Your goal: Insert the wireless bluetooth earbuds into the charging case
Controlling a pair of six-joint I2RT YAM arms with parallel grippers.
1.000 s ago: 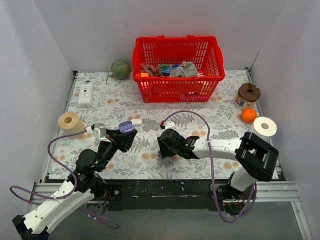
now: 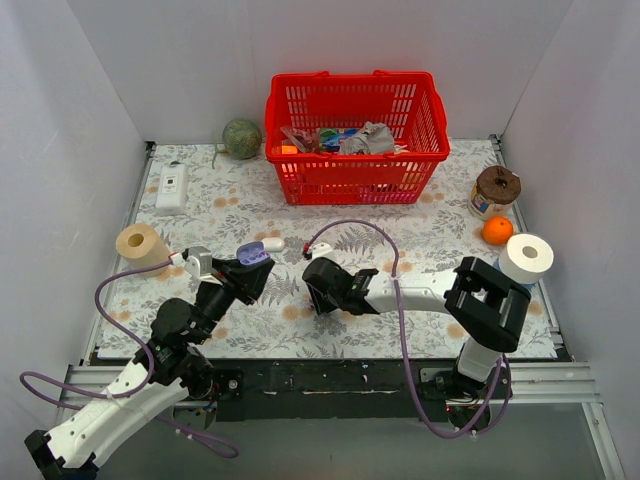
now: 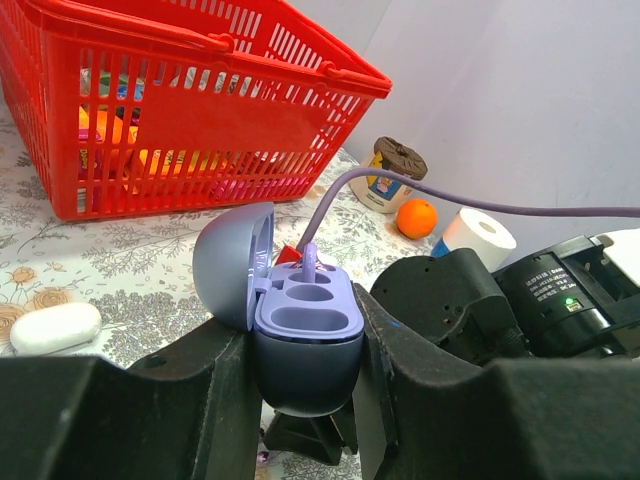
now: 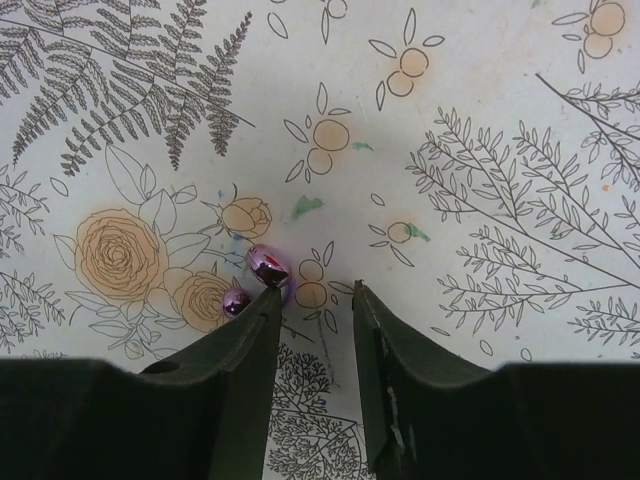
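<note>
My left gripper (image 2: pixel 252 272) holds the lavender charging case (image 3: pixel 305 340) upright, lid open, shut on it; a purple piece stands up among its slots. My right gripper is low over the patterned table, its fingers apart. Two small shiny purple earbud pieces (image 4: pixel 268 264) lie at its left finger, partly hidden by it; nothing clearly sits between the fingers. A white oval object (image 3: pixel 55 328) lies on the table, in the left wrist view.
A red basket (image 2: pixel 357 175) with assorted items stands at the back. A melon, white power strip (image 2: pixel 171 188) and paper roll sit left; a can, orange (image 2: pixel 497 230) and white roll sit right. The table's middle is mostly clear.
My right arm has shifted a little left in the top view, with its cable moving along. The left gripper and case are unchanged.
</note>
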